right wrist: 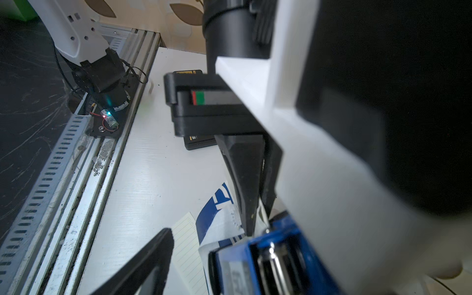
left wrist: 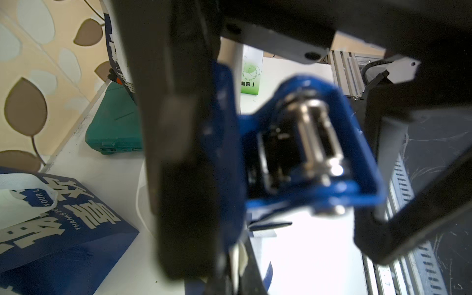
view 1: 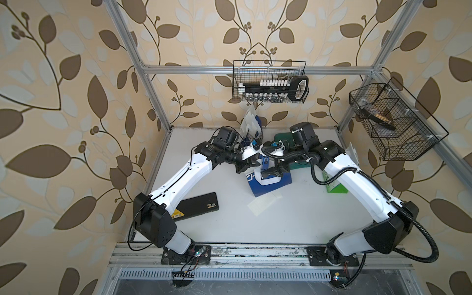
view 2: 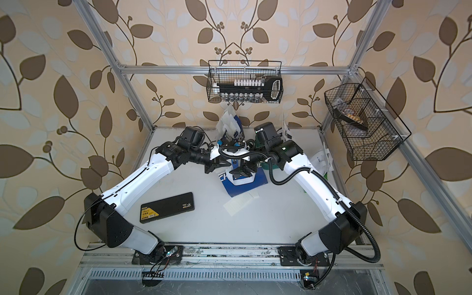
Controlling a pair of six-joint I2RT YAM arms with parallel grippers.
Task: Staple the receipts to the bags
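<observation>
A blue-and-white paper bag [view 1: 277, 189] lies mid-table. My left gripper is shut on its edge; in the right wrist view a thin white layer shows between those fingers. Whether a receipt is pinched there too, I cannot tell. The blue stapler [left wrist: 314, 191] is right beside the left fingertips, its metal parts blurred in the left wrist view. My right gripper [view 1: 276, 171] is open at the stapler, its dark fingers [right wrist: 156, 255] on either side of it without closing. A pale lined slip [view 2: 241, 202] lies in front of the bag.
Another blue-and-white bag [view 2: 229, 125] stands at the back, by a green case [left wrist: 115, 120]. A green-and-white box [view 1: 336, 185] is at right, a dark flat box [view 2: 167, 207] at left. The front of the table is clear. Wire baskets [view 1: 270, 82] hang above.
</observation>
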